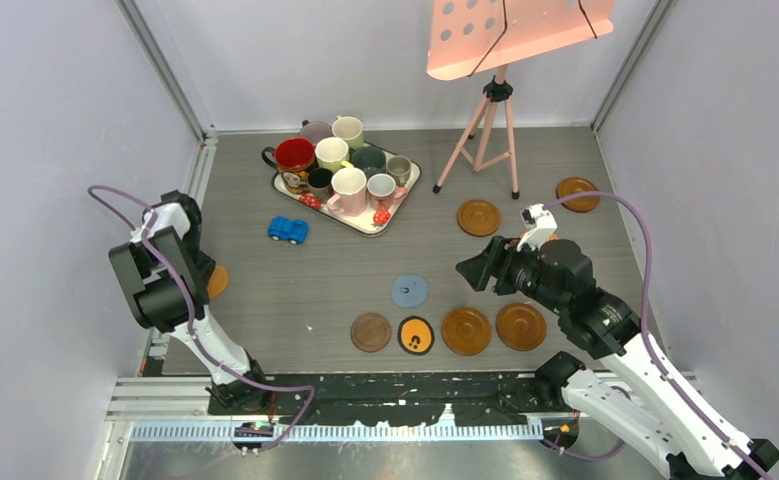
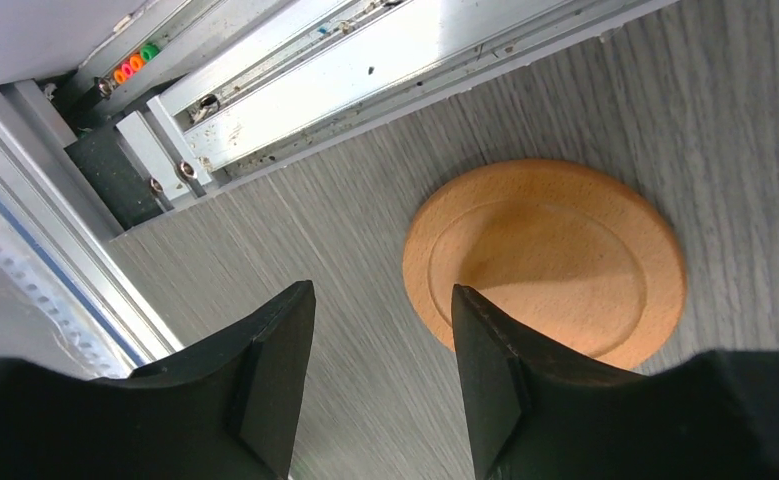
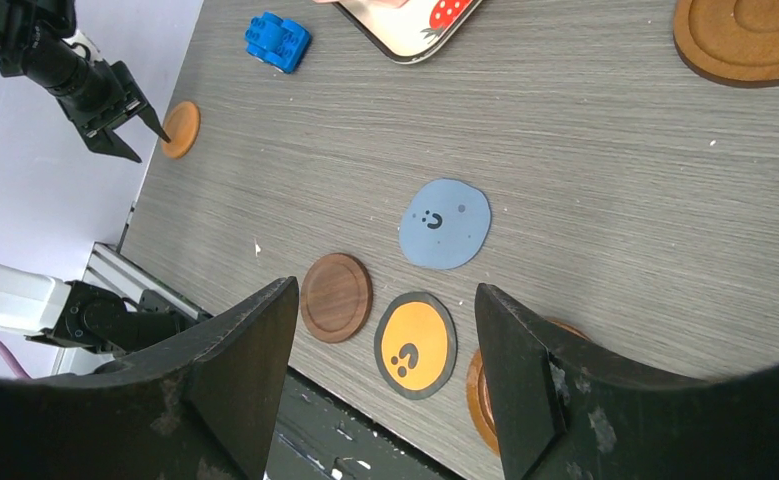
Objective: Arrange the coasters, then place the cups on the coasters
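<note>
Several cups stand crowded on a tray (image 1: 369, 228) at the back left in the top view, among them a red mug (image 1: 294, 154), a pink mug (image 1: 348, 187) and a small dark cup (image 1: 320, 181). At the far left edge lies a round wooden coaster (image 1: 220, 281). My left gripper is partly open beside this orange-brown coaster (image 2: 565, 260), and only bare board shows between its fingers. Over the right half of the table, my right gripper stands open and empty, high above the surface.
A blue toy car (image 1: 288, 229) sits in front of the tray. Along the front lie a brown disc (image 1: 371, 332), a yellow coaster (image 1: 416, 335) and two wooden coasters; a blue coaster (image 1: 409, 291) lies behind them. A pink tripod (image 1: 499, 110) stands at the back. The centre is clear.
</note>
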